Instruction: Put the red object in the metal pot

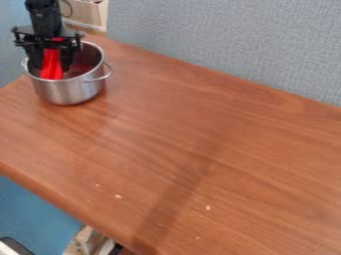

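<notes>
The silver metal pot stands at the far left corner of the table, looking upright. Inside its opening is the red object, its lower part within the pot and its top reaching up between the black fingers. My black gripper comes down from above over the left side of the pot, with fingers on both sides of the red object. Whether they press on it is too small to make out.
The wooden table is otherwise bare apart from a few tiny pale specks near its front. A grey wall panel runs along the back. The pot sits close to the table's left edge.
</notes>
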